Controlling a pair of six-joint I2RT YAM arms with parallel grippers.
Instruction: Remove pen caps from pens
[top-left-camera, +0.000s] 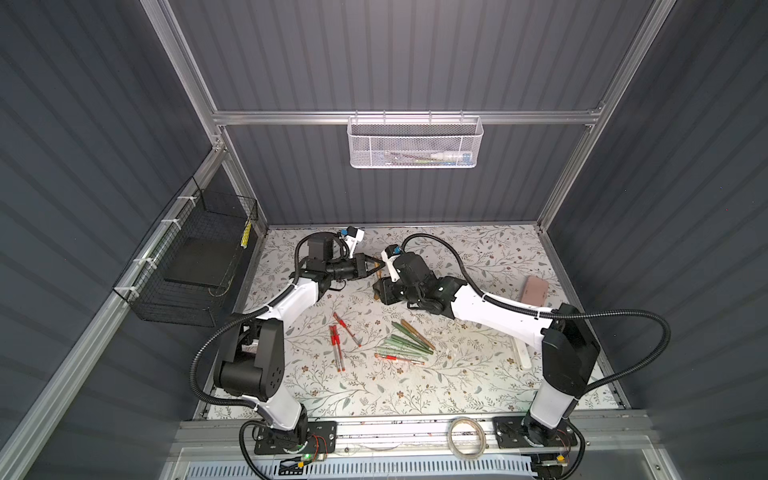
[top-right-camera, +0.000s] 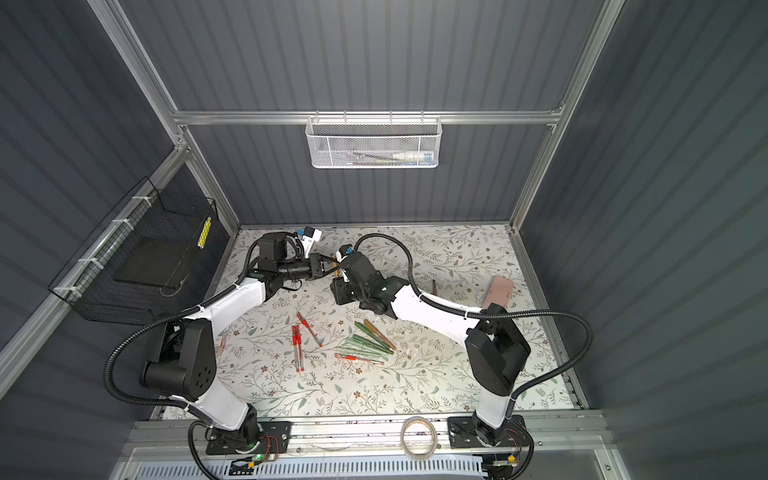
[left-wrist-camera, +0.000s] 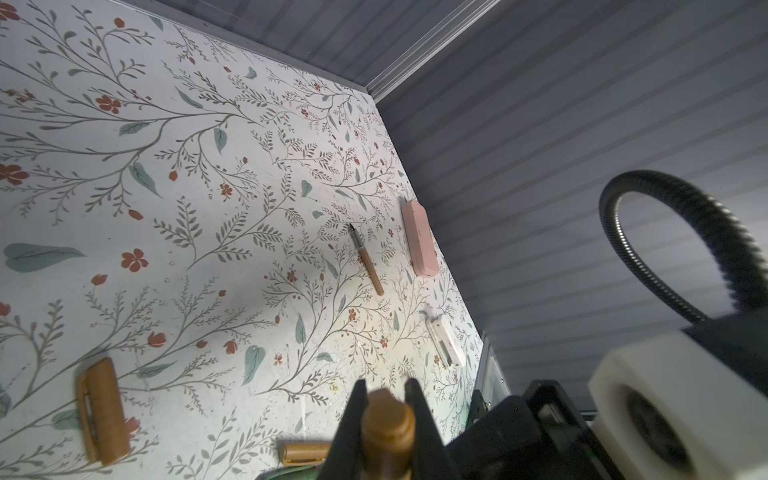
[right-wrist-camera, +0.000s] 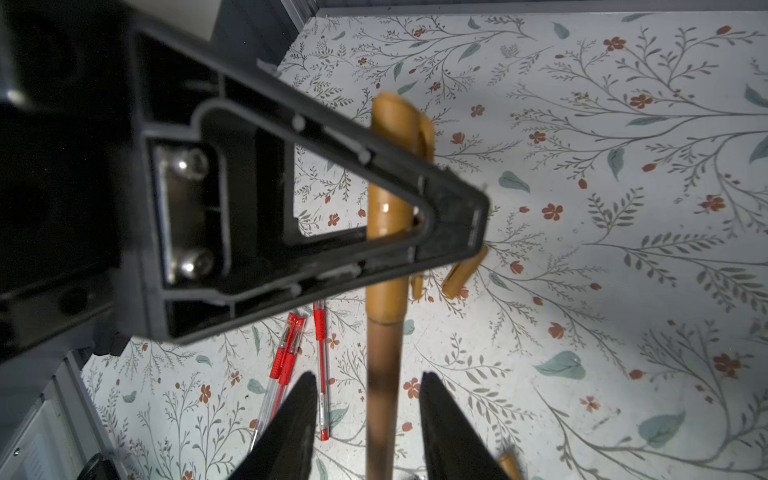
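An orange-brown pen stands upright in the right wrist view, its cap (right-wrist-camera: 387, 297) fitted on top and its barrel (right-wrist-camera: 383, 400) running down below. My left gripper is shut on the cap, its fingers on either side. Lower on the pen, my right gripper stands open, the barrel between its fingers with gaps showing. A loose orange-brown cap (left-wrist-camera: 104, 412) lies on the table in the left wrist view. An uncapped brown pen (left-wrist-camera: 366, 260) lies farther right.
Red-capped pens (top-left-camera: 337, 346) lie at the front left. Green and brown pens (top-left-camera: 409, 340) lie in a group front centre. A pink box (top-left-camera: 534, 290) sits at the right. A wire basket (top-left-camera: 196, 256) hangs left; the table's back strip is clear.
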